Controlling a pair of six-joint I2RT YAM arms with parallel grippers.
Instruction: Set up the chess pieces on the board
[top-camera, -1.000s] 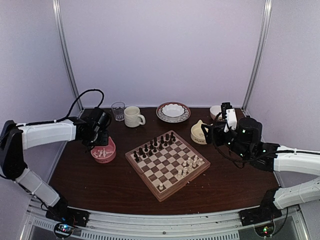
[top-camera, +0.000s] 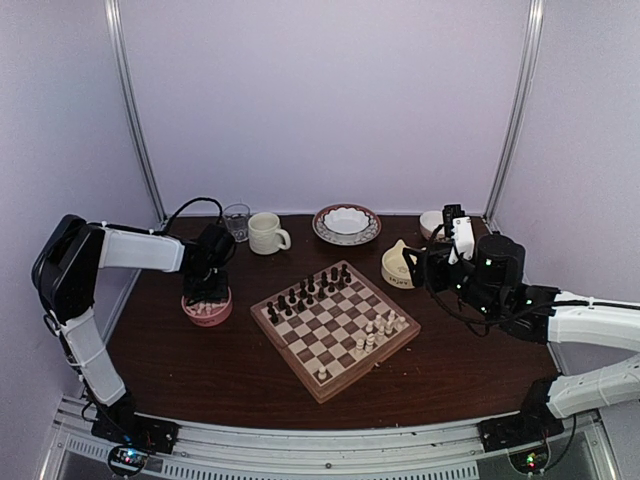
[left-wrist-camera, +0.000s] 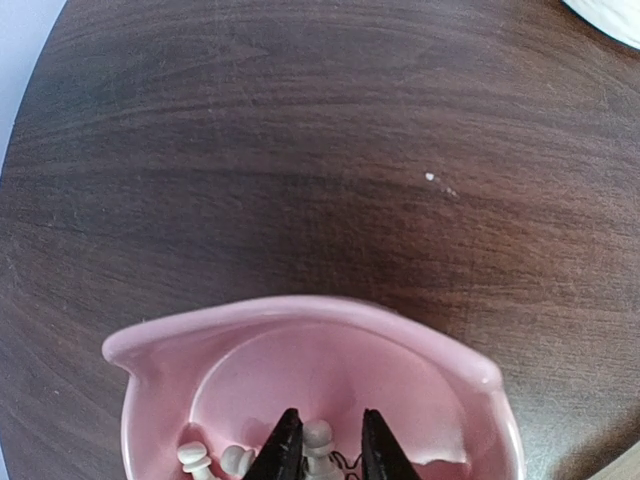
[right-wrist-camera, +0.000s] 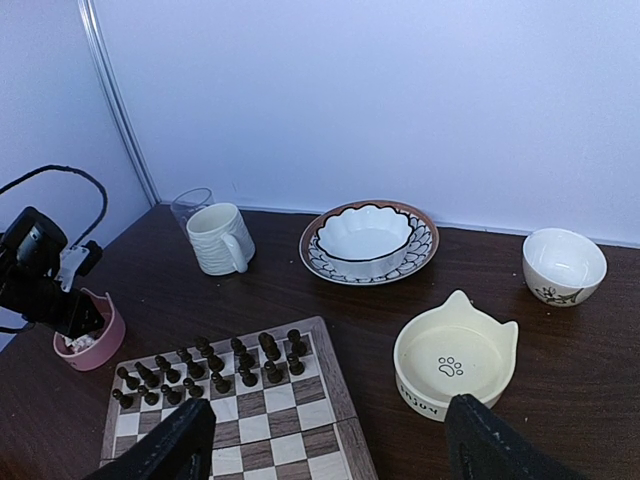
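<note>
The chessboard (top-camera: 335, 330) holds rows of black pieces (right-wrist-camera: 270, 360) along its back-left side and several white pieces (top-camera: 369, 341) on the right and near side. At the left, my left gripper is down in the pink bowl (left-wrist-camera: 300, 310), part open, with a white piece (left-wrist-camera: 318, 436) between or just beyond its fingertips; whether they touch it is unclear. Other white pieces (left-wrist-camera: 197, 462) lie in the bowl. My right gripper hangs open over the right side of the table, nothing seen between its fingers.
A glass (top-camera: 236, 228), a mug (top-camera: 264, 238), stacked plates (top-camera: 346, 235), a cat-shaped dish (right-wrist-camera: 450, 375) and a white bowl (right-wrist-camera: 563, 262) line the back and right. The near table strip is clear.
The left arm has moved right and down into the pink bowl. The right arm and the board look unchanged.
</note>
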